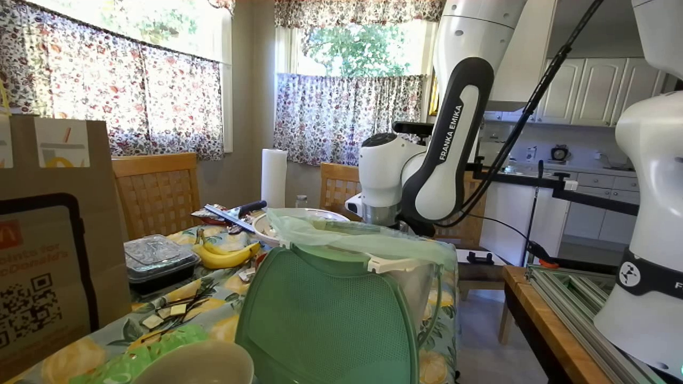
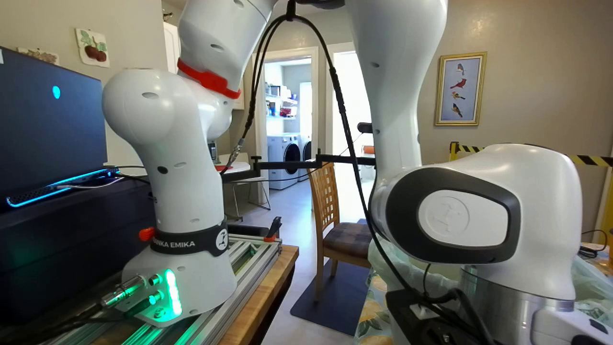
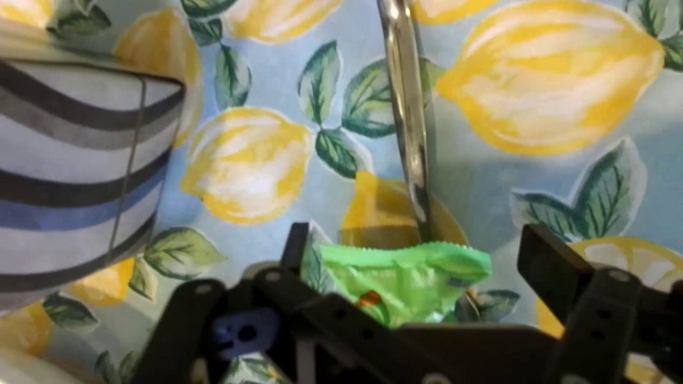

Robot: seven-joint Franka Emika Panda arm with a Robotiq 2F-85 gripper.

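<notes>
In the wrist view my gripper is open above the lemon-print tablecloth, its dark fingers (image 3: 550,272) wide apart. Between and below them in that view lies a green wrapper (image 3: 403,278) with a serrated edge; whether the fingers touch it I cannot tell. A shiny metal utensil handle (image 3: 410,109) runs from the top of the view down to the wrapper, where its end is covered. To the left is a striped item (image 3: 77,173) in white, grey, black and blue. In exterior view 1 the gripper is hidden behind the green mesh bin.
A green mesh bin (image 1: 326,320) lined with a pale bag stands in front of the arm. Bananas (image 1: 224,256), a black lidded container (image 1: 160,259), a white bowl (image 1: 265,227) and a paper bag (image 1: 57,243) occupy the table. Bare cloth (image 3: 493,173) lies right of the handle.
</notes>
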